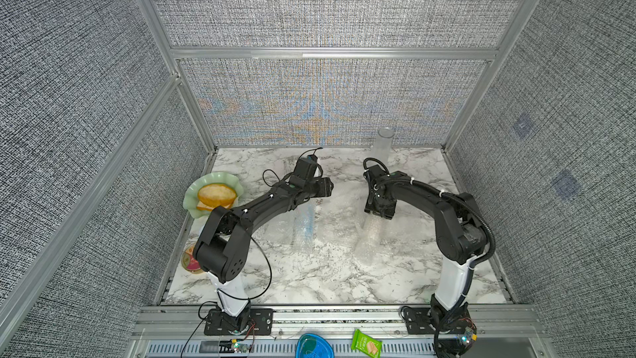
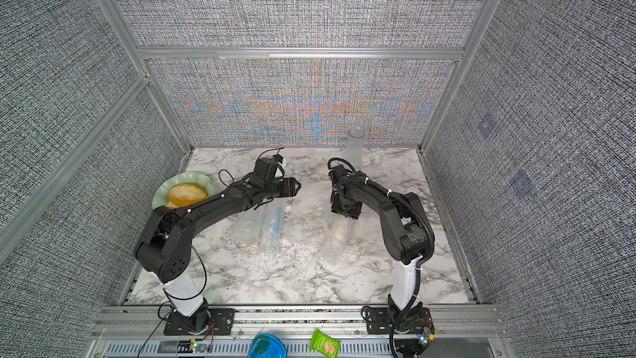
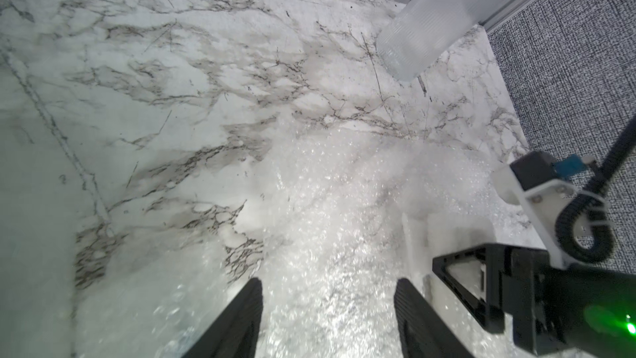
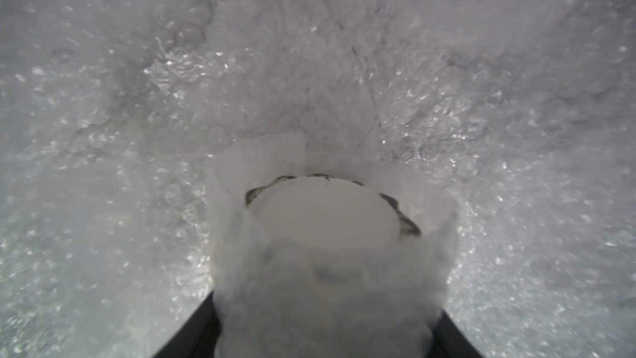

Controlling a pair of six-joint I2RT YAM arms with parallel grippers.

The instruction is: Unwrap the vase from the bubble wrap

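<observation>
The vase shows in the right wrist view as a pale round end [image 4: 324,208] with a dark-patterned rim, sunk in cloudy bubble wrap [image 4: 331,305]. Fingers of my right gripper flank this wrapped bundle; whether they press on it cannot be told. From the top left view, the bundle's lower part [image 1: 369,242] sticks out below my right gripper [image 1: 381,210]. My left gripper is open, nothing between its fingers, over a loose spread of bubble wrap [image 3: 344,192]. Above the table's middle, it [image 1: 326,187] stands left of the right one.
A clear ribbed glass [image 1: 383,140] stands behind the right gripper. At the left are a green scalloped bowl [image 1: 192,195] with food and a partly covered round container [image 1: 188,260]. A bluish clear item [image 1: 304,225] lies below the left gripper. The front middle holds a blue round tub and a green packet.
</observation>
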